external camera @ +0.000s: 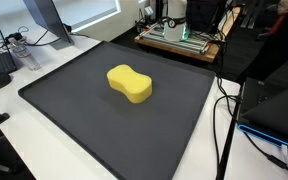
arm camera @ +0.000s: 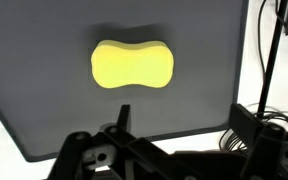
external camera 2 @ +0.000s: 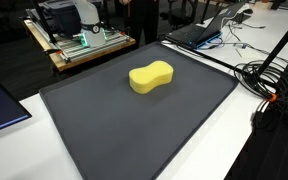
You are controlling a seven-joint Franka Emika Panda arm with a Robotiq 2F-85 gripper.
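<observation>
A yellow sponge (external camera: pixel 130 83), narrowed at its waist, lies on a dark grey mat (external camera: pixel 94 115). In exterior view 2 the sponge (external camera 2: pixel 151 77) rests toward the far side of the mat (external camera 2: pixel 134 130), with bare surface around it. Seen from above in the wrist view, the sponge (arm camera: pixel 132 64) lies beyond the fingertips, apart from them. My gripper is open, its two dark fingers wide apart with only mat visible between them. Neither exterior view shows the gripper.
Cables (external camera 2: pixel 269 80) and a dark stand are beside the mat in exterior view 2. A clear bottle stands off the mat's left side in exterior view 1. A wooden-edged platform (external camera: pixel 179 42) is behind. Most of the mat is free.
</observation>
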